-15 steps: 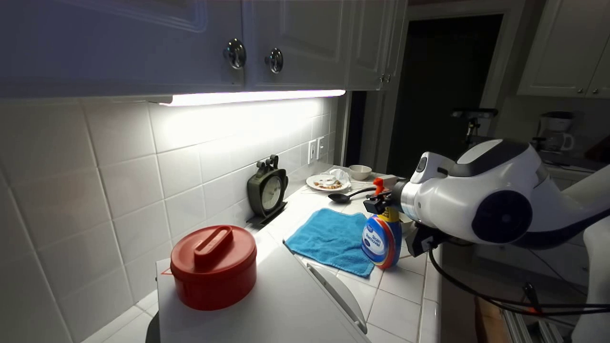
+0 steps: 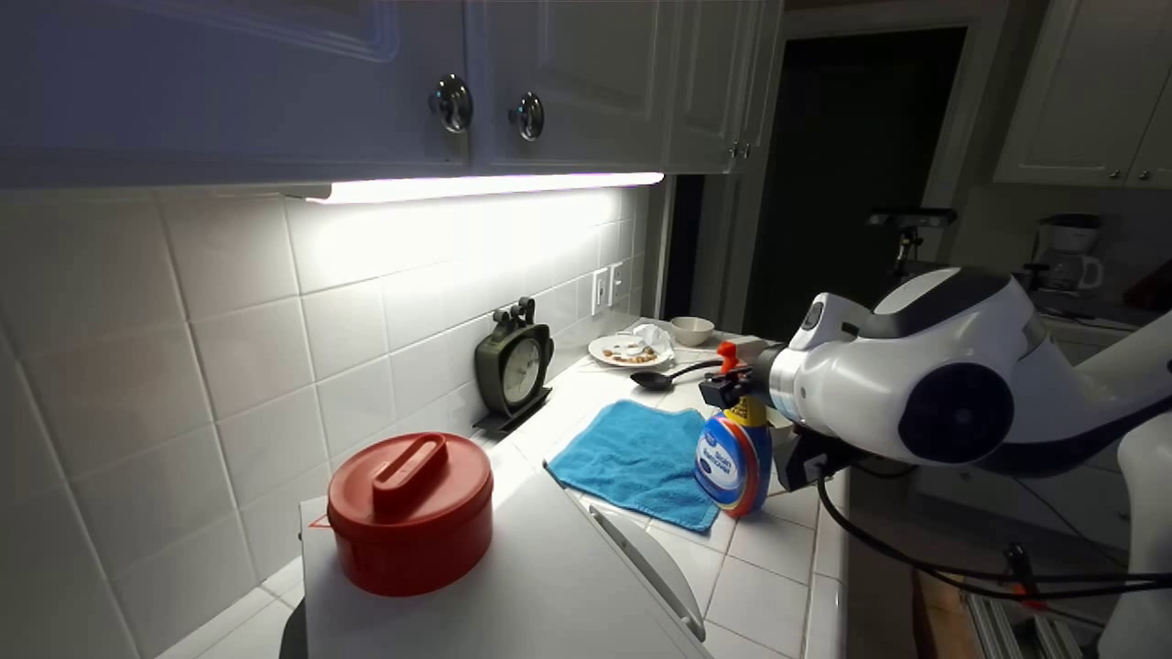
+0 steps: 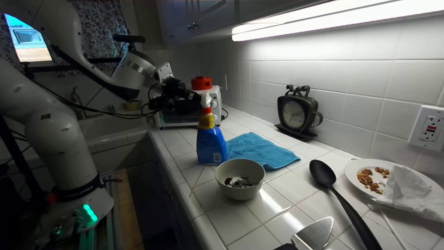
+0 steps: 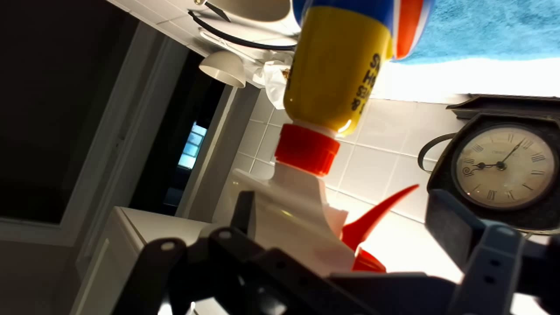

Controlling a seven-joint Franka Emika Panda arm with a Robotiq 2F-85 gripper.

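Note:
The spray bottle [image 2: 727, 461], blue with a yellow neck and a white and red trigger head, stands upright on the tiled counter at the edge of the blue towel [image 2: 637, 456]. My gripper is open around its head: in the wrist view the white sprayer body and red trigger [image 4: 367, 223] lie between the spread fingers. One finger [image 4: 454, 225] is clear of the trigger, with a gap; the other overlaps the back of the head, and contact there cannot be told. In exterior view 2 the bottle [image 3: 211, 141] partly hides the gripper.
A bowl [image 3: 240, 177] stands close to the bottle. The black spoon [image 3: 323, 174], a metal server [image 3: 315, 233] and a plate [image 3: 351, 168] lie farther along. Against the wall is a clock [image 3: 297, 110]. A red lidded pot [image 2: 412, 522] sits on the white appliance [image 2: 527, 593].
The arm and its hanging cable have shifted very slightly. The bottle and towel look unmoved.

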